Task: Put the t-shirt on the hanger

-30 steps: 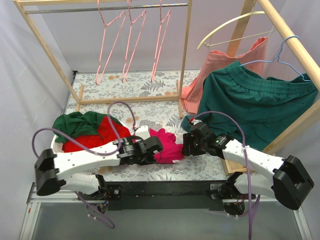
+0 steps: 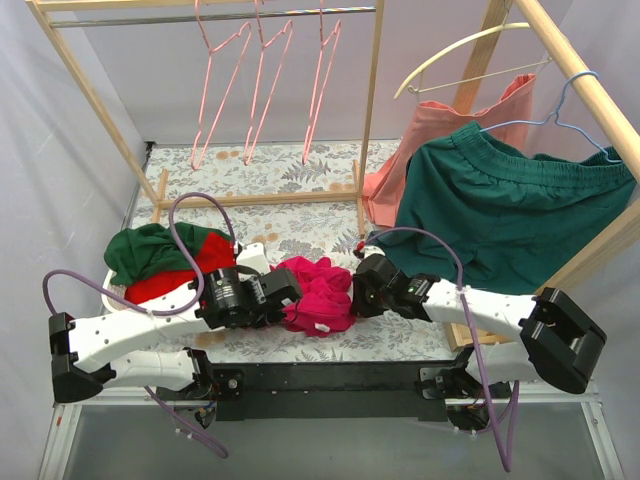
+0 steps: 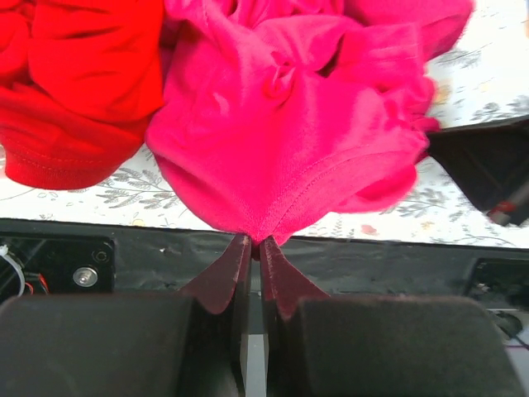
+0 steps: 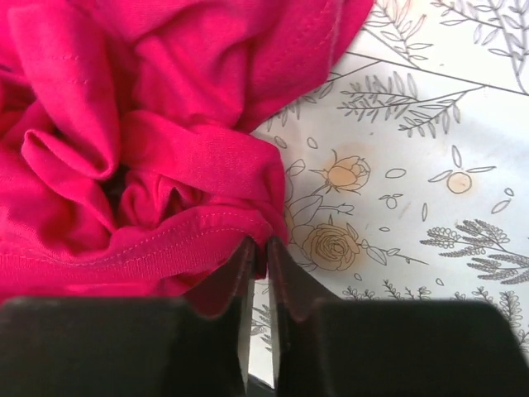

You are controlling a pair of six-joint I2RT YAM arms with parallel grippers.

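A bright pink t-shirt (image 2: 318,293) lies crumpled on the patterned table between my two arms. In the left wrist view, my left gripper is shut on a hemmed edge of the shirt (image 3: 289,132). My right gripper has its fingertips at another stitched edge of the shirt (image 4: 165,248); the fingers stand close together with the fabric's corner at their tips. How firmly they grip cannot be told. Several pink hangers (image 2: 262,90) dangle empty from the rail at the back.
At the left, a white basket (image 2: 115,293) holds a green garment (image 2: 155,252) and a red garment (image 2: 190,272). Green shorts (image 2: 500,200) and a salmon garment (image 2: 440,135) hang on the right rack. Patterned table (image 2: 300,236) shows bare behind the shirt.
My left arm has shifted leftward, uncovering more of the pink shirt. The right gripper has moved left, up to the shirt's right side, and its fingers have drawn closer together.
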